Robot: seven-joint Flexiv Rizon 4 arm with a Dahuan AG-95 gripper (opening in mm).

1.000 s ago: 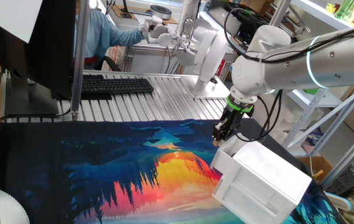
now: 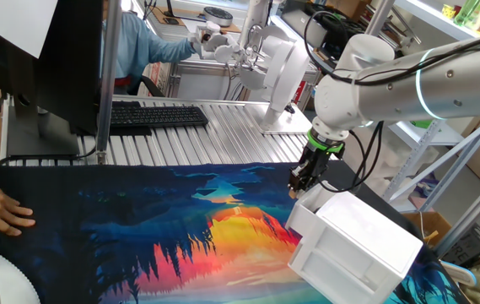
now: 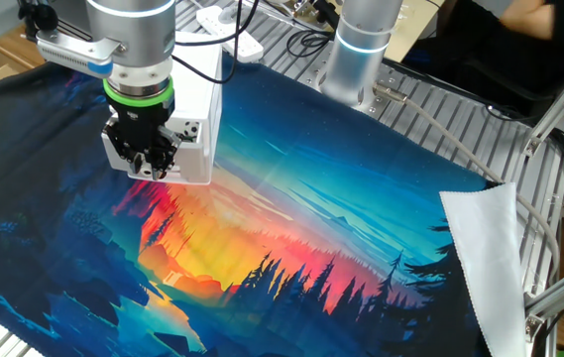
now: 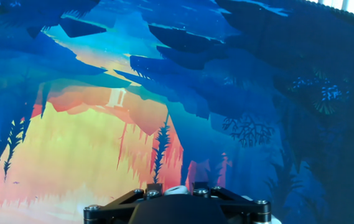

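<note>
A white drawer unit (image 2: 358,241) stands on the printed cloth at the right in exterior view 1, its upper drawer (image 2: 307,209) sticking out. My gripper (image 2: 293,191) points down at the front of that drawer. From exterior view 2, the gripper (image 3: 148,171) covers part of the white unit (image 3: 196,109). In the wrist view two finger ends stand apart at the bottom edge, and a small white rounded part (image 4: 177,189) shows between them. Whether the gripper grips that part is hidden by its own body.
The colourful cloth (image 2: 197,228) covers most of the table and is largely bare. A person's hand (image 2: 8,211) rests on its left edge. Behind lie a keyboard (image 2: 159,115) and a second white arm (image 2: 282,76). A white cloth (image 3: 487,258) hangs at one edge.
A person's hand has come in from the left and now lies on the cloth; the cloth's left part has shifted slightly. My arm and the drawer unit look unmoved.
</note>
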